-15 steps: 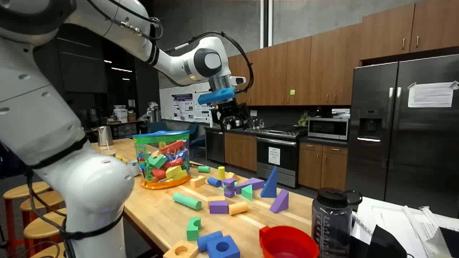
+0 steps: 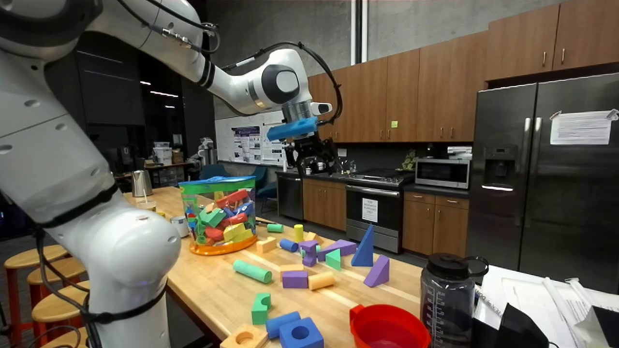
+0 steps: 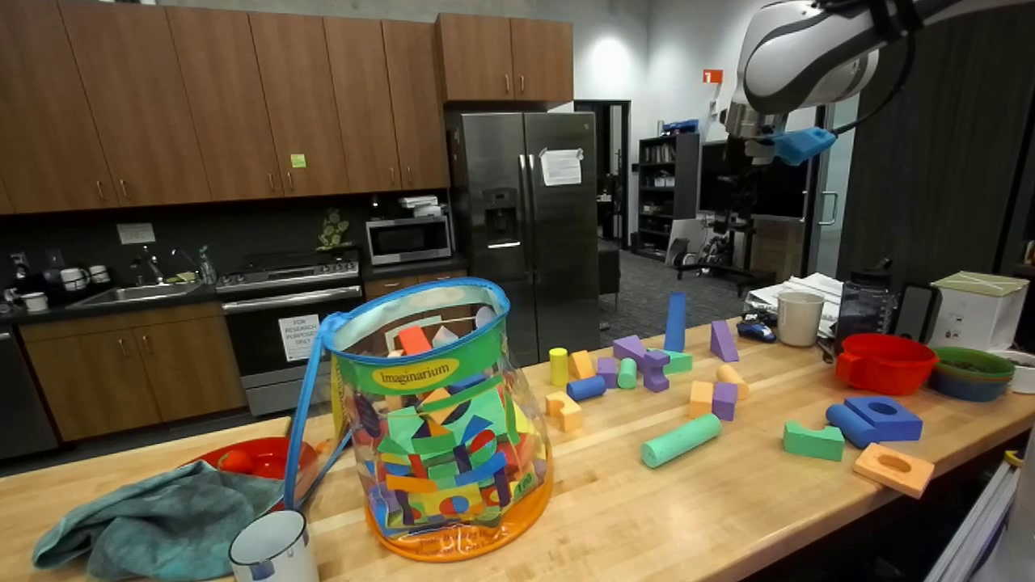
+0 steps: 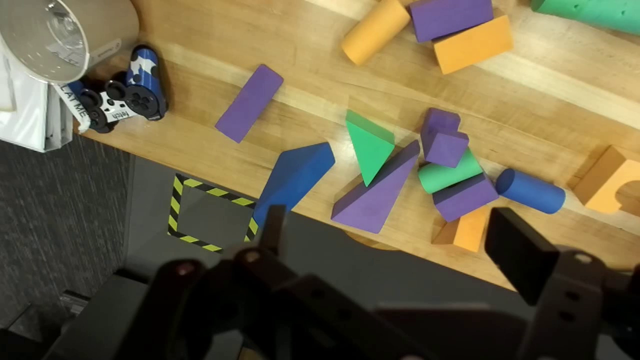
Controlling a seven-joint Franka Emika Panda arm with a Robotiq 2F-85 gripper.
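Observation:
My gripper is open high over the table's far edge, its dark fingers wide apart and nothing between them. Below it in the wrist view lie a tall blue wedge (image 4: 295,177), a long purple wedge (image 4: 378,192) and a green triangle (image 4: 370,146) touching the purple one. Close by are a green cylinder (image 4: 450,175) among purple blocks, a blue cylinder (image 4: 531,191) and a purple wedge (image 4: 249,103) standing apart. In exterior view 1 the gripper (image 2: 313,168) hangs above the block group, well clear of it.
A clear bag of blocks (image 3: 446,456) stands at one end of the table. Toward the other end are a red bowl (image 3: 883,364), a dark bottle (image 2: 447,301), a cup (image 3: 800,318) and a game controller (image 4: 123,96). Bare wood surrounds the long green cylinder (image 3: 681,441).

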